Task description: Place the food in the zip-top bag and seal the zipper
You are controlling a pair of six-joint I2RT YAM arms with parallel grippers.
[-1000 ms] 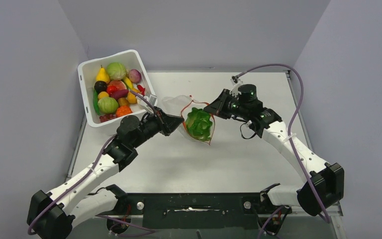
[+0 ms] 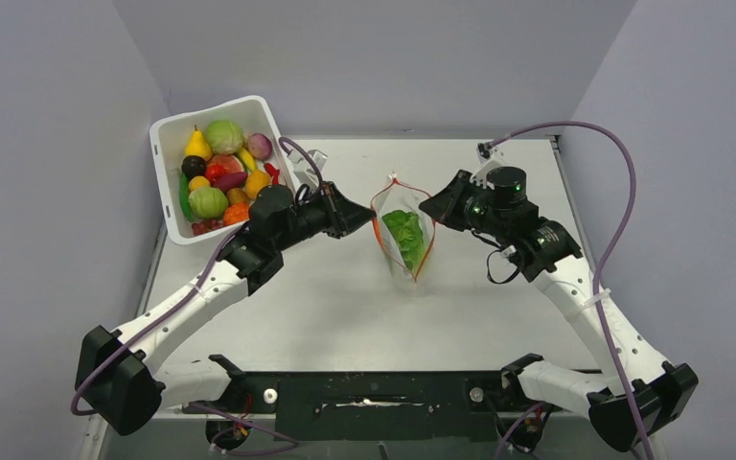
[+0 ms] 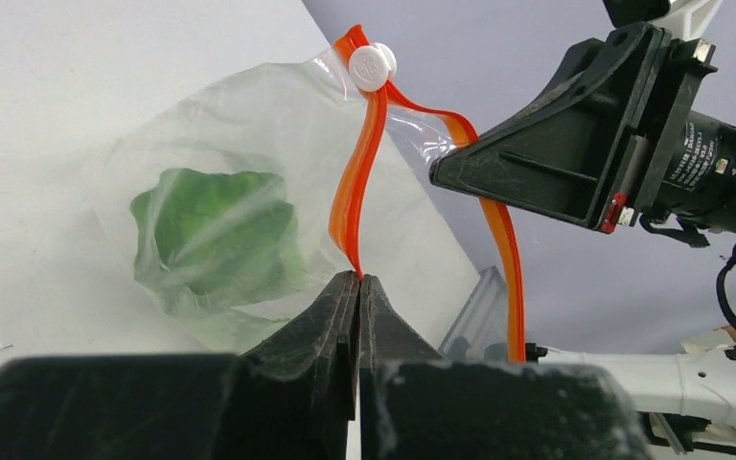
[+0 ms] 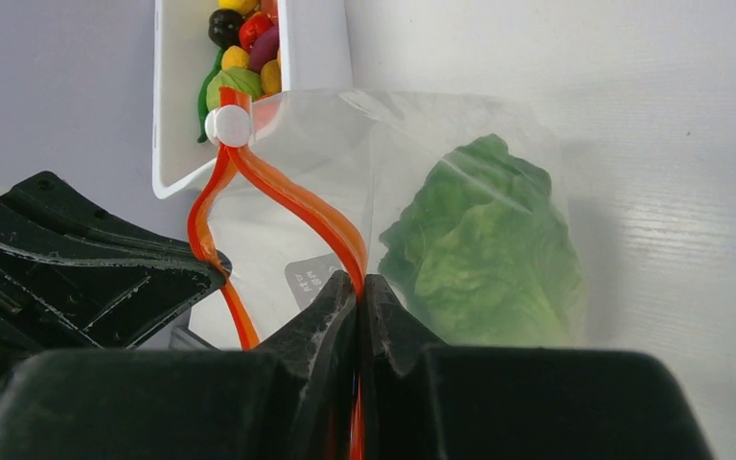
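The clear zip top bag [image 2: 398,201] hangs upright between my grippers, its orange zipper [image 3: 372,134] parted into two lips, a white slider [image 3: 372,65] at the far end. A green leafy vegetable [image 2: 402,237] is inside. My left gripper [image 2: 371,215] is shut on one zipper lip, seen at its tips in the left wrist view [image 3: 360,280]. My right gripper [image 2: 426,213] is shut on the other lip, which runs down between its fingertips in the right wrist view [image 4: 364,287].
A white bin [image 2: 163,153] of assorted fruit and vegetables stands at the back left. The table [image 2: 345,316] is clear in front of and right of the bag.
Both arms have moved rightward with the bag, the left also toward the back. The bag now stands more upright, and the vegetable sits deeper in it.
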